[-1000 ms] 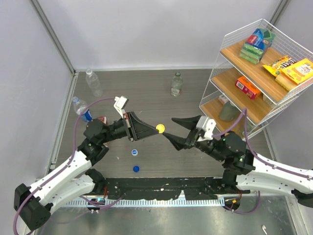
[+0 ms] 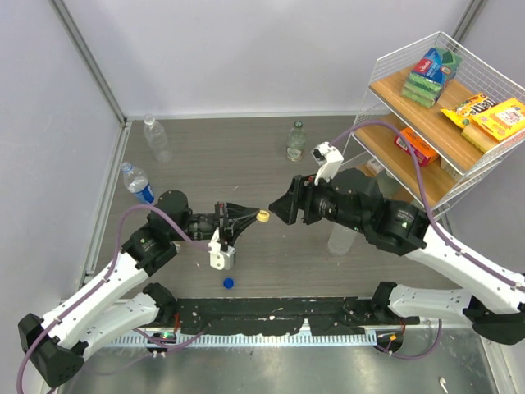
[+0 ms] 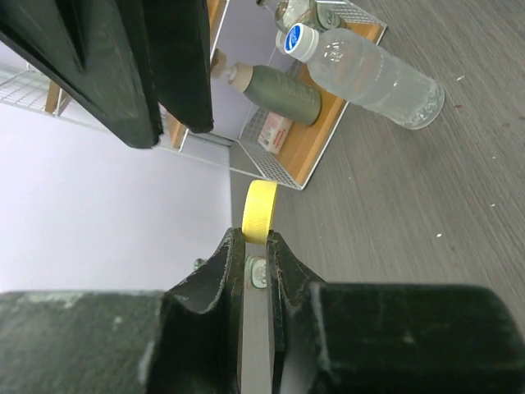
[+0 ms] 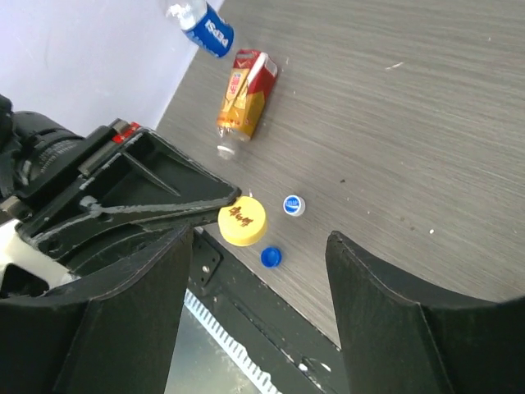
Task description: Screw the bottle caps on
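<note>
My left gripper is shut on a yellow cap, held at its fingertips; in the right wrist view the cap faces up. My right gripper is open just right of it, the cap between and beyond its fingers in its wrist view. A white cap and a blue cap lie on the table. Bottles stand or lie around: a blue-label bottle, a clear bottle, a green-tinted bottle, a juice bottle and a clear bottle.
A wire rack with wooden shelves, holding snack packs, stands at the right. The walls bound the table at back and left. The table's middle between the bottles is clear.
The left wrist has rotated, the yellow cap still at its fingertips. My right gripper has moved left and upward, its wrist turned.
</note>
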